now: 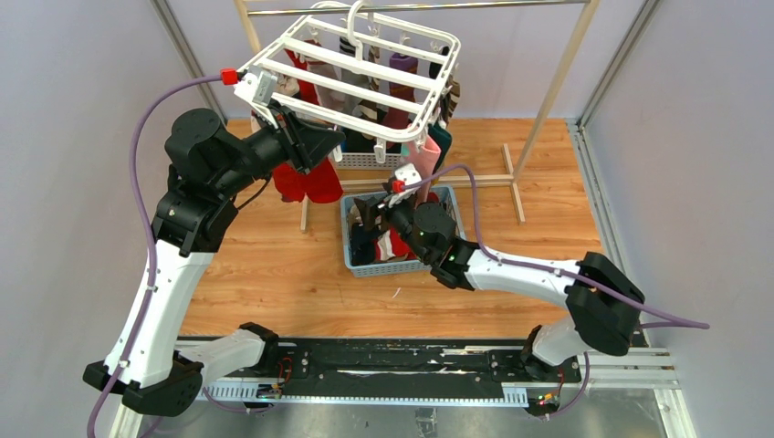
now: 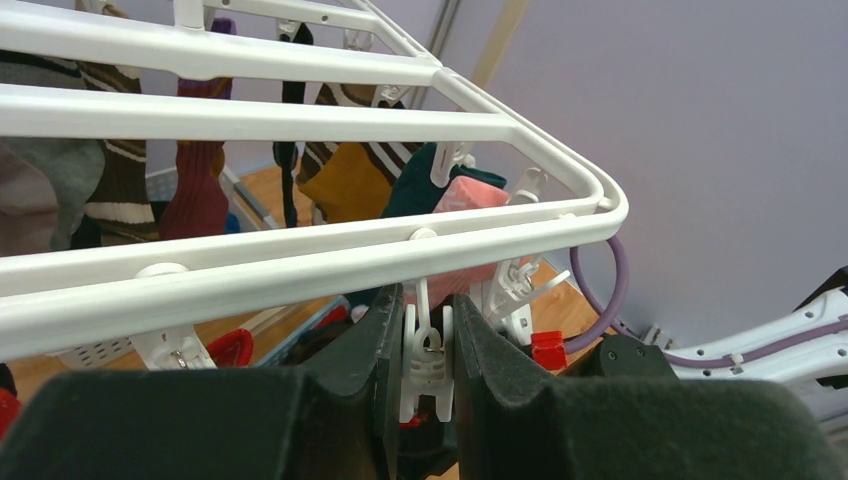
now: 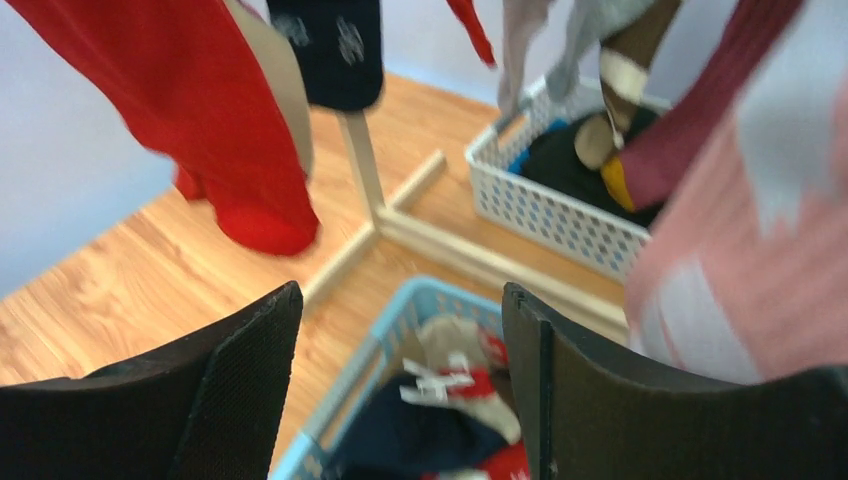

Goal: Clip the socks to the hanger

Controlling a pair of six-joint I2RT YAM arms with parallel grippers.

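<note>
The white hanger (image 1: 351, 87) hangs from the metal rail, with socks clipped along its bars. In the left wrist view my left gripper is shut on a white clip (image 2: 428, 345) under the hanger's front bar; no sock shows in that clip. My right gripper stands open and empty above the blue basket (image 3: 455, 295). Inside that basket lie a dark blue sock (image 3: 410, 430) and red and white ones. A pink sock (image 3: 750, 240) hangs close by on the right, partly hidden by my right finger. Red socks (image 1: 315, 182) dangle at the front left.
Behind the blue basket, a white basket (image 3: 560, 210) stands on the wooden floor below the hanging socks. A wooden stand beam (image 3: 500, 265) runs between the baskets. To the right the floor (image 1: 548, 201) is clear.
</note>
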